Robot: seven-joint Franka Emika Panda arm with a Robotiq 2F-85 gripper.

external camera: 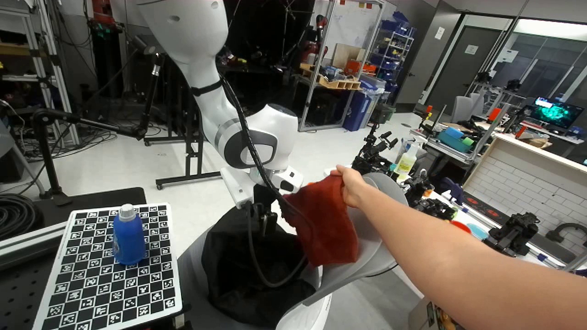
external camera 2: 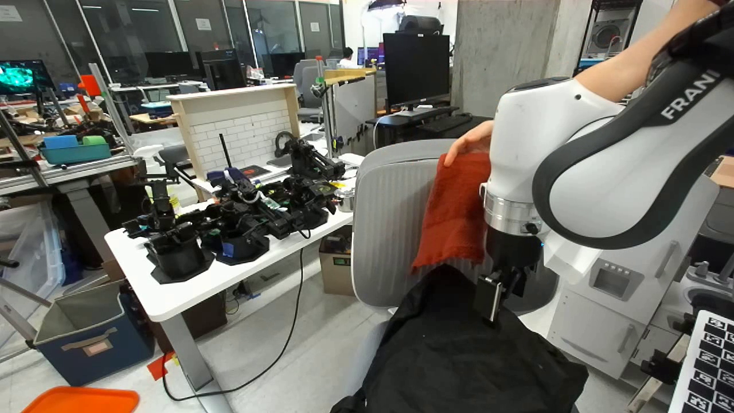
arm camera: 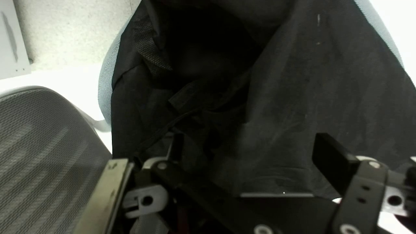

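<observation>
My gripper stands open over a black cloth bag (arm camera: pixel 296 97), its two fingers wide apart with nothing between them. In exterior view 1 the bag (external camera: pixel 247 275) gapes below the gripper, its inside dark. A person's hand (external camera: pixel 352 187) holds a red cloth (external camera: pixel 327 225) that hangs beside my gripper, in front of the grey chair back. From exterior view 2 the cloth (external camera 2: pixel 454 213) hangs partly behind my wrist, above the bag's edge. A blue bottle with a white cap (external camera: pixel 129 236) stands upright on the patterned board.
The patterned board (external camera: pixel 82 275) lies left of the bag. The grey chair back (external camera 2: pixel 385 227) rises close to the gripper. A white table (external camera 2: pixel 151 289) with black robot arms stands beyond it. The person's arm (external camera: pixel 451 253) reaches across the right side.
</observation>
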